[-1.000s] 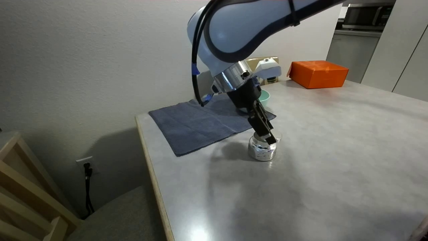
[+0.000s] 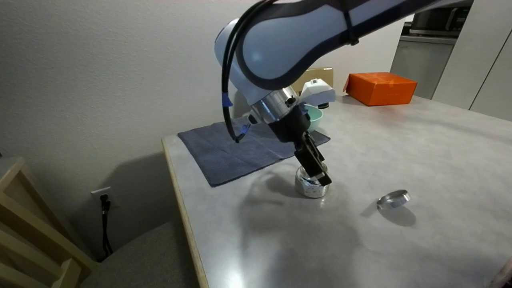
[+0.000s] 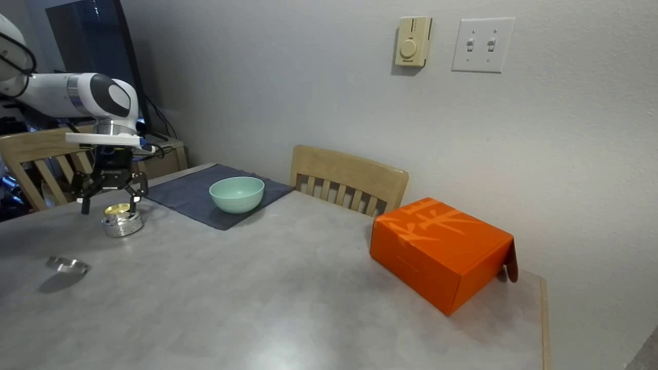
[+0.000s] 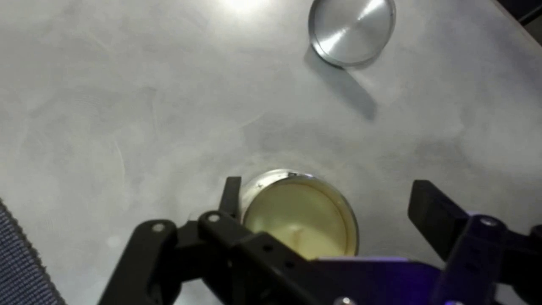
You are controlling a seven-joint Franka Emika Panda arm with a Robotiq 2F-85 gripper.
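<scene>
My gripper (image 3: 109, 204) is open, low over a round silvery tin (image 3: 123, 227) that stands upright on the table. In the wrist view the tin (image 4: 300, 213) is uncovered and shows a smooth yellowish inside, like candle wax. It sits much closer to the left finger (image 4: 231, 195), touching or nearly so, with a wide gap to the right finger (image 4: 432, 218). A shiny metal lid (image 2: 393, 199) is tilted, apart from the tin and outside my fingers. Its shadow falls partly clear of it; whether its edge touches the table cannot be told.
A dark blue cloth (image 2: 240, 151) lies by the wall with a mint green bowl (image 3: 237, 194) on it. An orange box (image 3: 441, 246) stands at the table's far end. Between them and the tin, much of the grey tabletop (image 3: 277, 277) is clear.
The lid, earlier by the tin's top at the gripper, is now well away on the right in exterior view 1. My gripper has dropped slightly, and the tin has shifted a little.
</scene>
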